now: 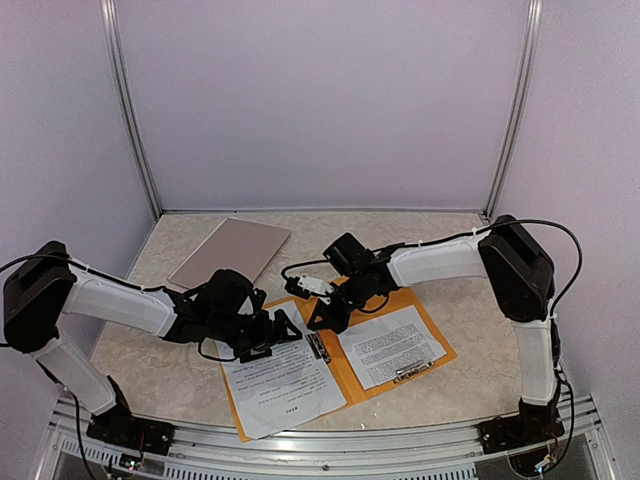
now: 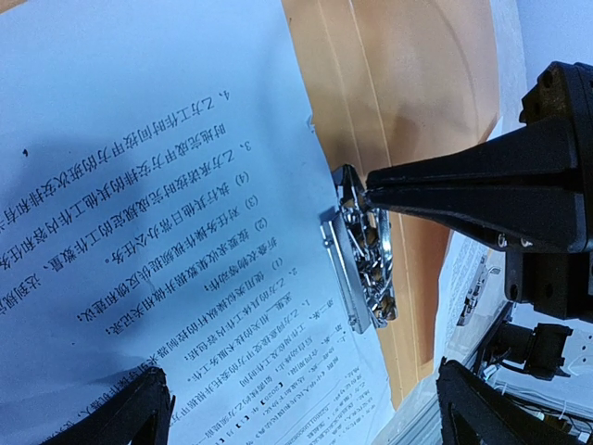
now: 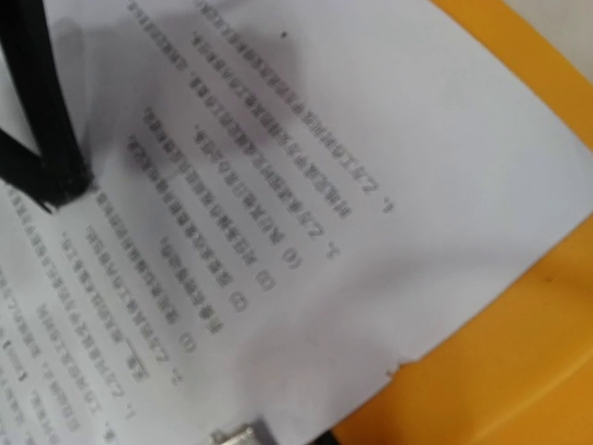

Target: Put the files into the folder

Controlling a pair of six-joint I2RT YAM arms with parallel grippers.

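Note:
An orange folder lies open, a printed sheet on its left half and another on its right half. A metal clip sits at the inner edge of the left sheet. My right gripper is shut, its fingertips at the top of that clip in the left wrist view; I see nothing held in them. My left gripper stands open low over the left sheet, its two fingers at the bottom corners of the left wrist view, with paper below.
A pinkish-grey board lies at the back left. Bare table shows at the back right and around the folder. The two arms are close together over the folder's middle.

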